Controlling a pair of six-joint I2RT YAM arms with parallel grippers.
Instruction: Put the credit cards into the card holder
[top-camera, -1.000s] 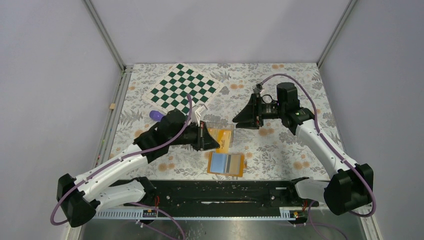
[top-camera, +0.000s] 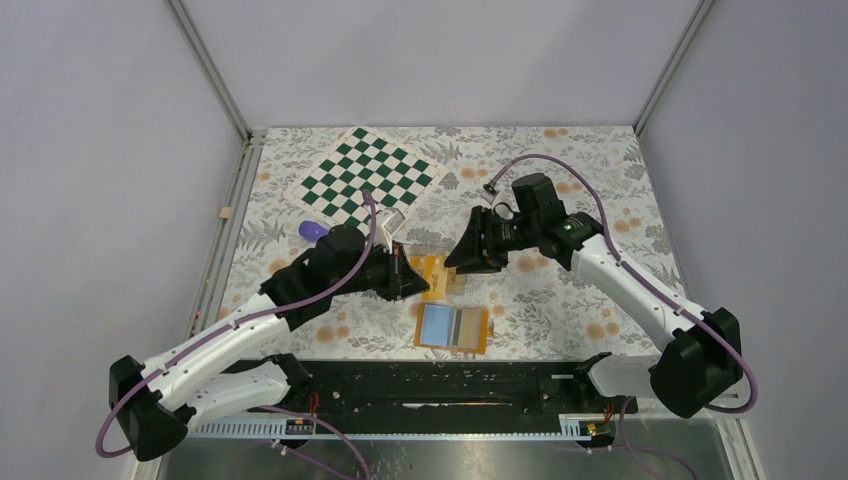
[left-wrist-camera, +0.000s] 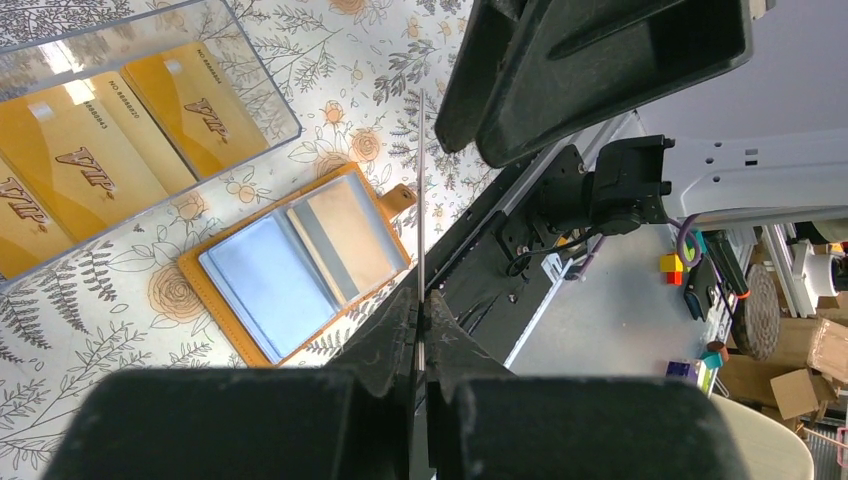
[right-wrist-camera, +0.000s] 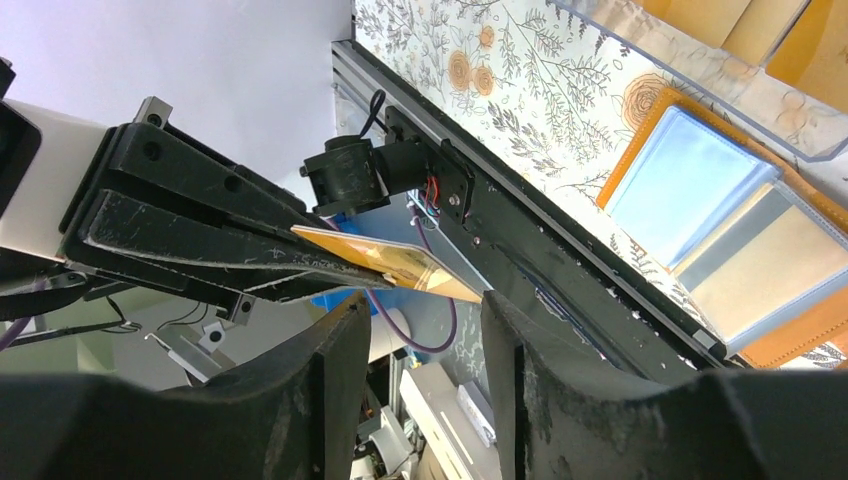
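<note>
A thin card is pinched edge-on in my left gripper (top-camera: 400, 280), whose fingers are shut on it; the left wrist view shows it as a narrow upright strip. My right gripper (top-camera: 460, 255) faces that card from the right, fingers (right-wrist-camera: 330, 390) parted with nothing between them, just short of the card's edge. The orange card holder (left-wrist-camera: 221, 294), with blue and beige sleeves, lies open on the table below both grippers. A clear box (left-wrist-camera: 260, 80) of yellow cards lies just above the holder.
A green checkered board (top-camera: 370, 170) and a purple object (top-camera: 312, 230) lie at the back left. The right side of the patterned table (top-camera: 590, 310) is clear. The black front edge runs just below the holder.
My right gripper has moved left and slightly down toward my left gripper. The left gripper has shifted slightly left over the last second and holds nearly still.
</note>
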